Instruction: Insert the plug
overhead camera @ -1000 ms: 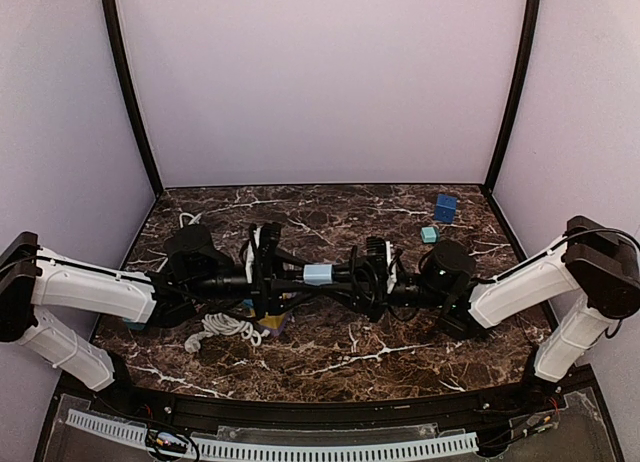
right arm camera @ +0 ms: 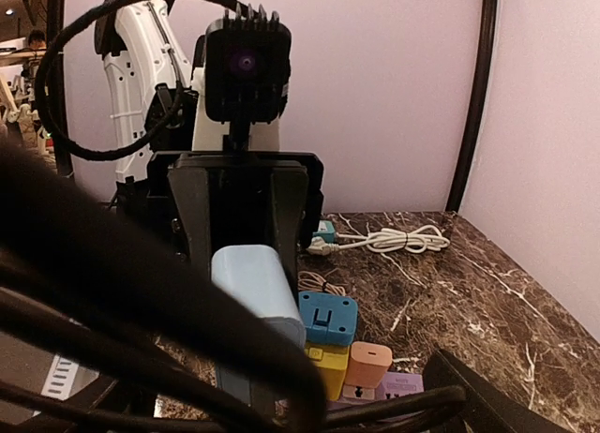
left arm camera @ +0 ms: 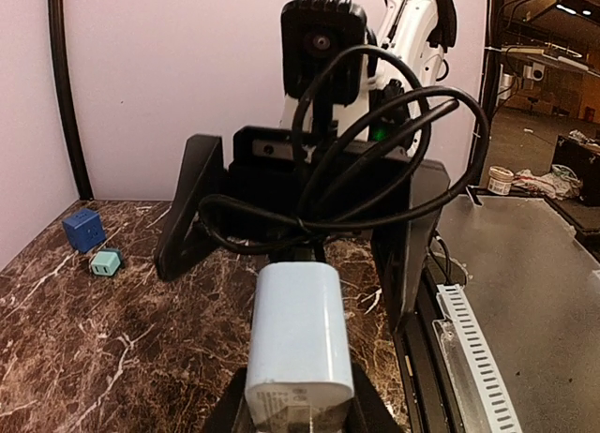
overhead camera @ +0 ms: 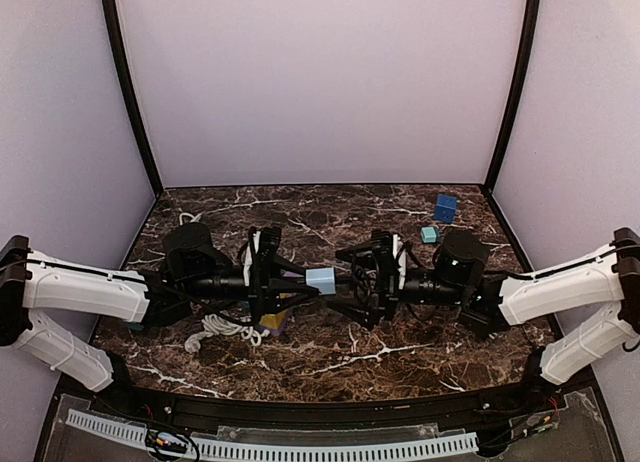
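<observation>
A light blue plug [overhead camera: 320, 280] [left arm camera: 298, 330] [right arm camera: 253, 283] is held in mid-air by my left gripper [overhead camera: 300, 280], which is shut on it. Facing it from the right, my right gripper [overhead camera: 345, 280] stands open just clear of the plug, with nothing between its fingers. In the left wrist view its two fingers frame the space behind the plug, with black cable loops over them. In the right wrist view those cables hide part of the plug and the lower left. Below lies a purple power strip [right arm camera: 401, 384] with yellow, blue and peach plugs.
A dark blue cube [overhead camera: 446, 208] and a small mint plug [overhead camera: 429, 235] lie at the back right. A coiled white cable [overhead camera: 228, 330] lies at the front left. The marble table is otherwise mostly clear; walls stand at back and sides.
My right gripper has opened and drawn back a little to the right from the plug. The plug remains with my left gripper, barely moved.
</observation>
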